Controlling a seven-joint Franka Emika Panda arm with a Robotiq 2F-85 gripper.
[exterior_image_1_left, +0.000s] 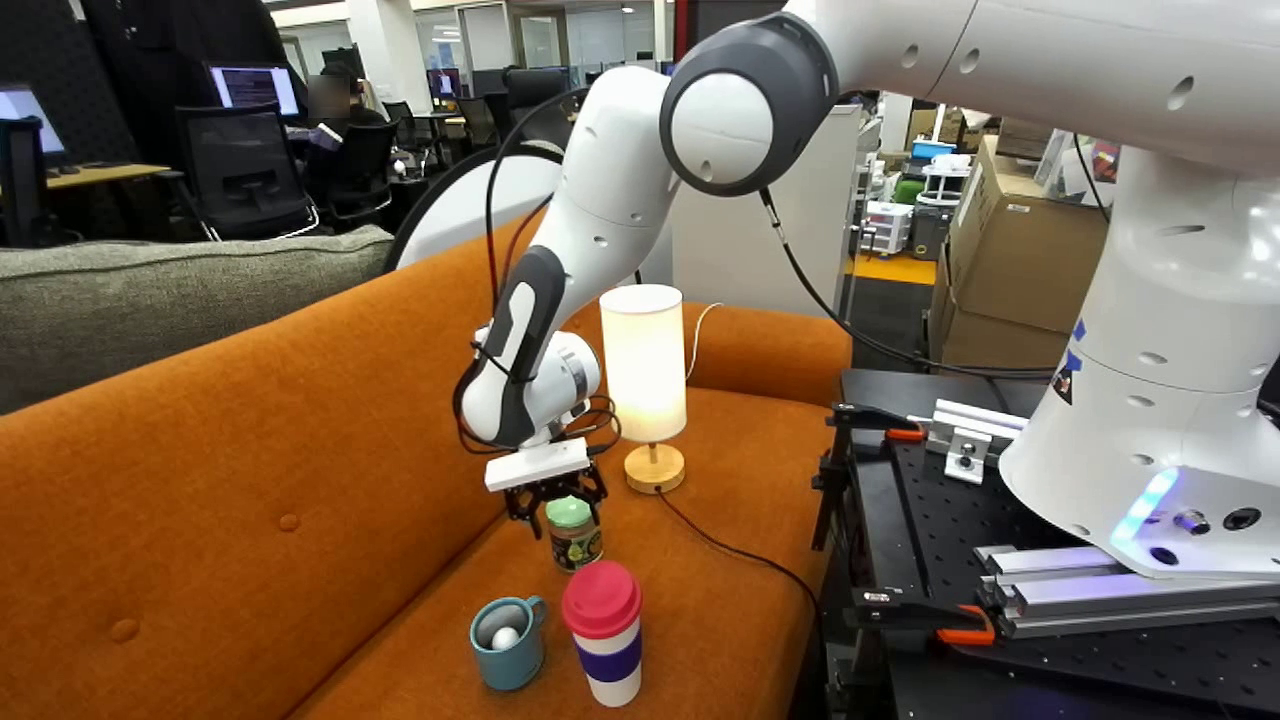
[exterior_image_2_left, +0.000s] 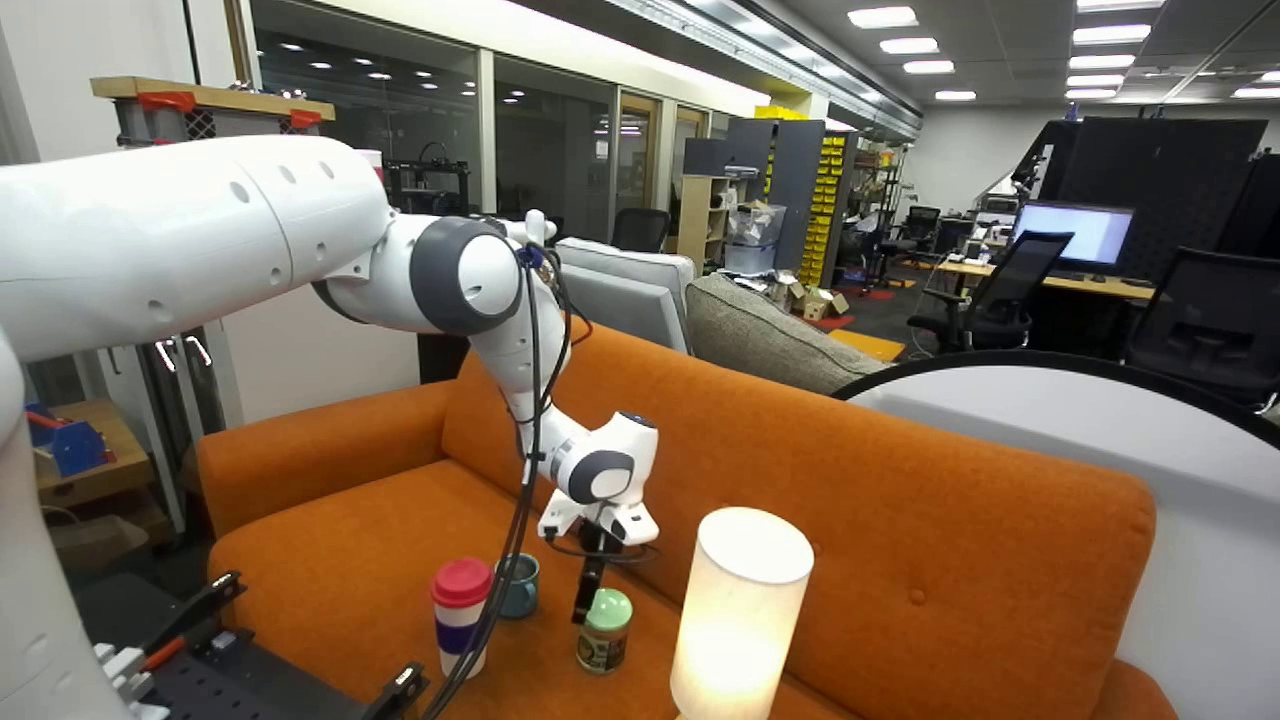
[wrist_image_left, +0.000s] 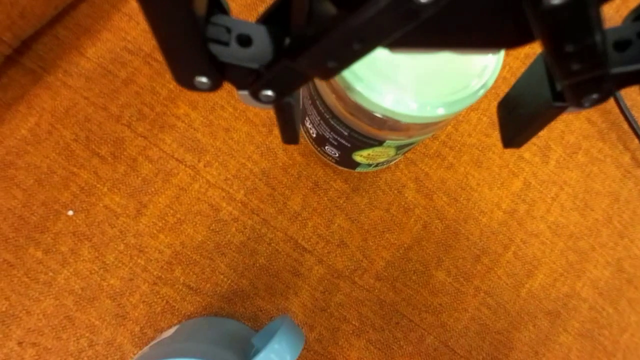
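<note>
A glass jar with a pale green lid and dark label stands upright on the orange couch seat. Over its lid, my gripper is open, its fingers spread to either side. From the wrist, the jar shows between the two fingers of the gripper, nearer the left one, and a gap separates it from the right. Part of the lid is covered by the gripper body. A blue mug with a white egg-like object inside and a tall cup with a red lid and purple band stand nearby.
A lit lamp on a round wooden base stands close to the arm, its cord trailing across the seat. The couch backrest rises alongside. Bare seat lies between jar and mug.
</note>
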